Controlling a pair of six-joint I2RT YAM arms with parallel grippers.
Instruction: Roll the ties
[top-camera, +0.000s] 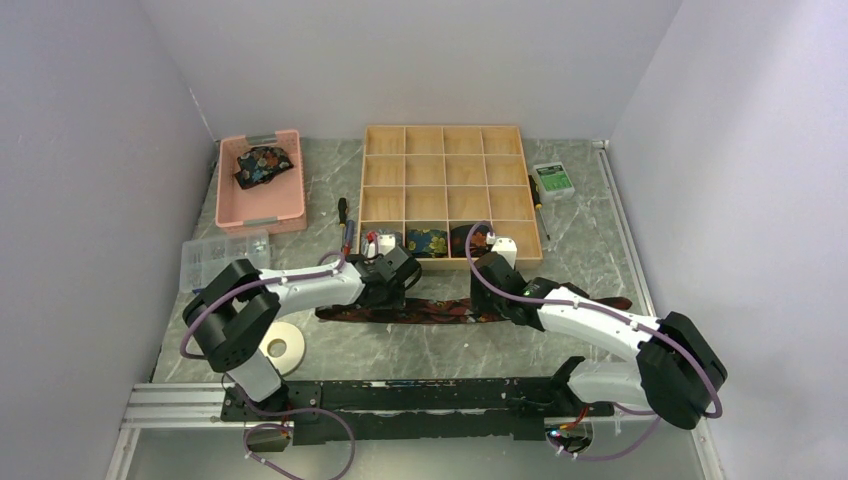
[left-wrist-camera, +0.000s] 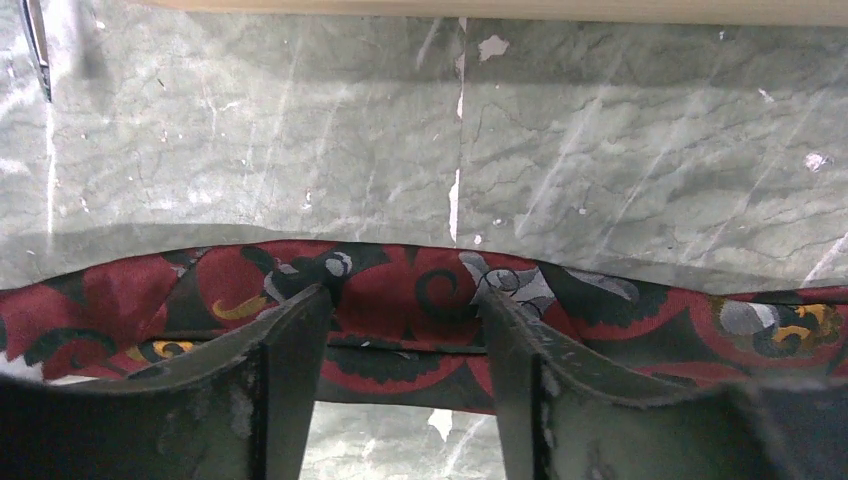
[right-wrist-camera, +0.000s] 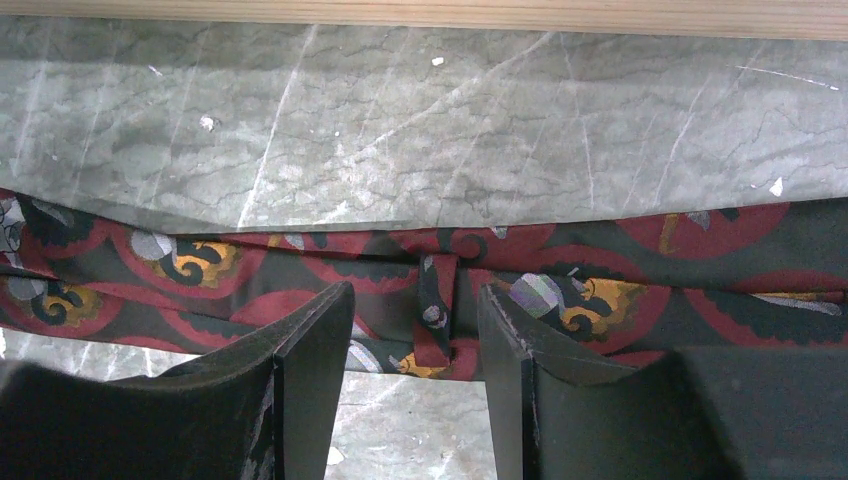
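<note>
A dark tie with red and floral patterning (top-camera: 432, 311) lies stretched out sideways on the marbled table in front of the wooden organizer. In the left wrist view the tie (left-wrist-camera: 400, 290) crosses beneath my left gripper, whose fingers stand apart with nothing clearly held between them. Over another stretch of the tie (right-wrist-camera: 220, 275), my right gripper is likewise open. A narrow cross loop (right-wrist-camera: 436, 310) on the tie shows between the right fingers. Several rolled ties, among them a green floral one (top-camera: 427, 243), fill front compartments of the organizer.
The wooden organizer (top-camera: 444, 157) has empty rows behind. At back left, a pink basket (top-camera: 228, 200) holds more dark fabric (top-camera: 262, 166). A clear plastic box (top-camera: 225, 262), a tape roll (top-camera: 294, 350) and screwdrivers (top-camera: 342, 210) lie around. Bare table shows in front of the tie.
</note>
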